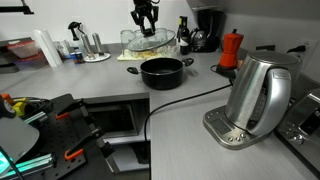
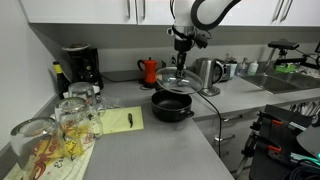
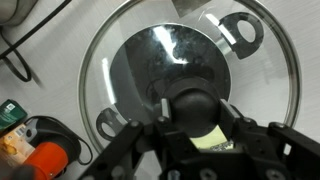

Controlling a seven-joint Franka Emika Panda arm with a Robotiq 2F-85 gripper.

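A clear glass lid (image 1: 150, 40) with a dark knob hangs in the air above a black pot (image 1: 162, 72). My gripper is shut on the lid's round black knob (image 3: 193, 110). Through the glass in the wrist view, the pot (image 3: 150, 75) and its two handles show beneath the lid, offset toward the upper part of the lid's circle. In exterior view 2 the lid (image 2: 181, 79) is tilted a little and stands clear above the pot (image 2: 172, 104), whose open top faces up.
A red moka pot (image 1: 230, 48) and a steel kettle (image 1: 255, 95) stand to the right in exterior view 1. Several glass jars (image 2: 75, 120) and a knife (image 2: 130, 120) lie to the left in exterior view 2. A black cable (image 1: 185, 98) crosses the counter.
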